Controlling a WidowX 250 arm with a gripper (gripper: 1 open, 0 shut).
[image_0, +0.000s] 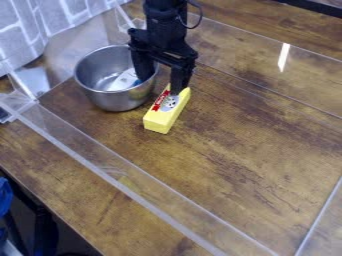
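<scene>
My black gripper (163, 60) hangs from the top over the gap between a steel pot and a yellow box, its two fingers pointing down and apart. The steel pot (100, 95) stands at left with a small white and blue item (127, 78) inside, partly hidden by the gripper. The yellow box (163, 116), with a red and white printed label, lies on the wooden table (221, 170) just right of the pot. The pot's right rim shows between the fingers.
Clear plastic walls run along the left and right of the workspace. A white crumpled cloth (40, 35) is at the upper left. The table's right and front parts are clear.
</scene>
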